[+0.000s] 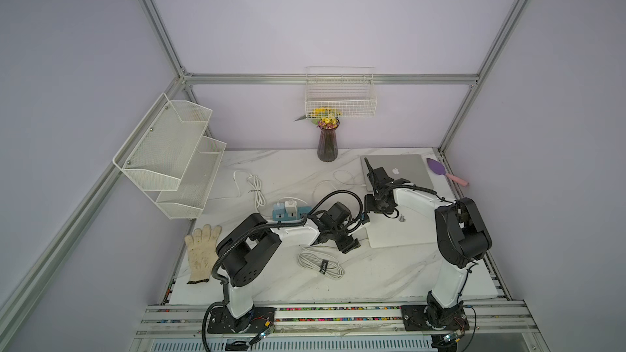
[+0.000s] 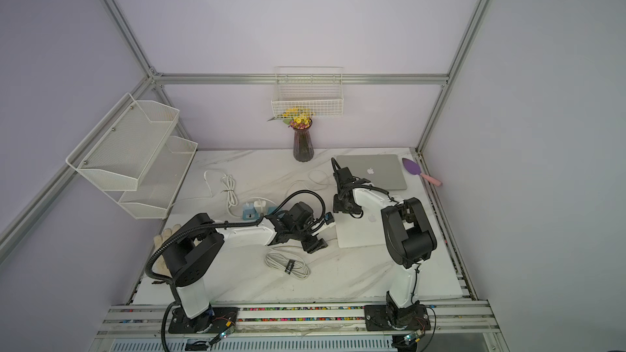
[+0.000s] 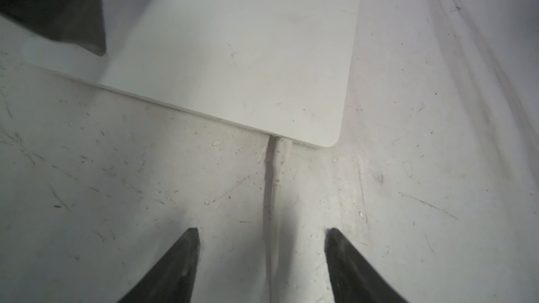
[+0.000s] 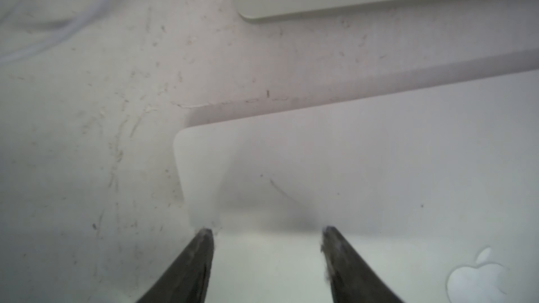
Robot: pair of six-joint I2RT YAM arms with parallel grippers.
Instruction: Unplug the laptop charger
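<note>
The near silver laptop (image 3: 241,61) lies shut on the table. Its charger connector (image 3: 281,160) meets the laptop's edge near a corner, and a thin white cable trails from it. My left gripper is open beside that edge; its fingers stand on either side of the cable, with the connector ahead of them. Over the left part of the same laptop's lid is my right gripper, open and empty. A grey laptop (image 1: 420,167) lies behind, partly covered by the right arm. White charger plugs (image 1: 290,206) sit in the blue power strip (image 1: 279,215).
A tied cable coil (image 1: 319,263) lies in front of the left arm. The flower vase (image 1: 327,145) stands at the back, a glove (image 1: 202,254) at the left, and a purple spatula (image 1: 437,166) at the right. Clear table lies at front right.
</note>
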